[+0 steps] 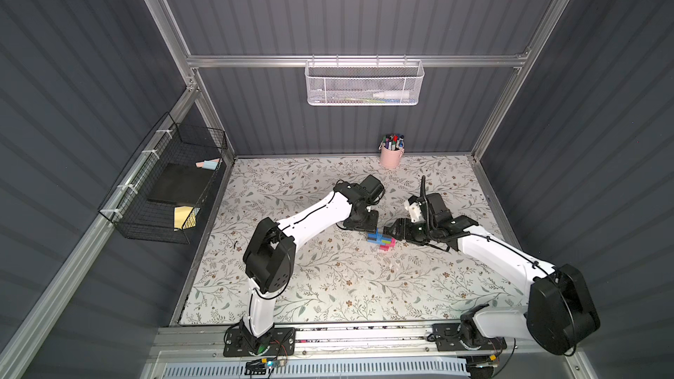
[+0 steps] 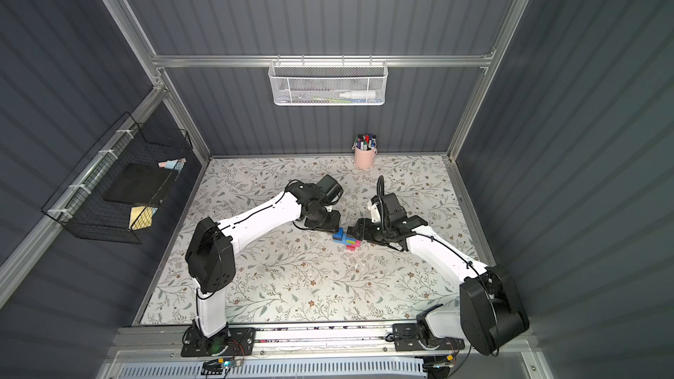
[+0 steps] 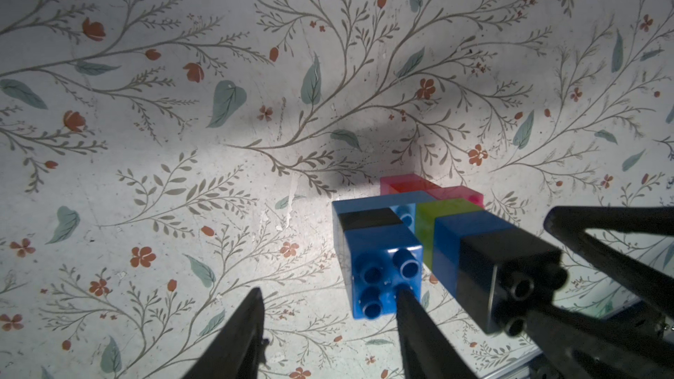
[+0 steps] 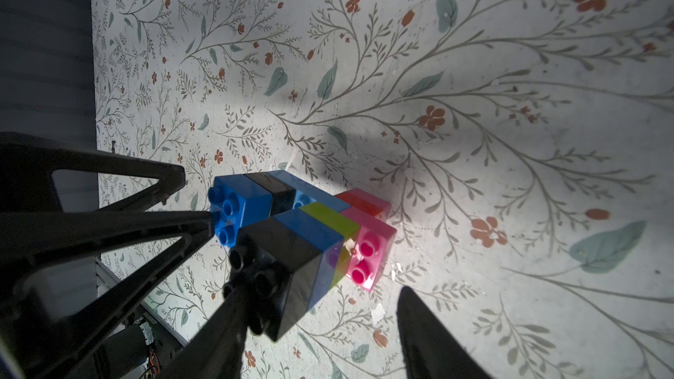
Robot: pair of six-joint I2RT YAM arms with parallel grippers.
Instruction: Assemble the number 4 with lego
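One joined lego build [image 3: 424,212] sits in the middle of the table. In the left wrist view, one arm of it carries a black brick [image 3: 368,218] and a blue brick [image 3: 382,245] with studs toward the camera. The other has a green brick [image 3: 442,210], a dark blue brick [image 3: 463,231] and a black end brick [image 3: 491,273]. Pink bricks [image 4: 372,235] lie lower. My left gripper is open, its right finger [image 3: 428,340] close to the blue brick. My right gripper has one finger by the black end brick; its grip is unclear.
At the back stands a pink cup [image 1: 391,158] of pens. A white basket [image 1: 365,84] hangs on the back wall, a black wire basket [image 1: 168,189] on the left. The table's front and left areas are clear.
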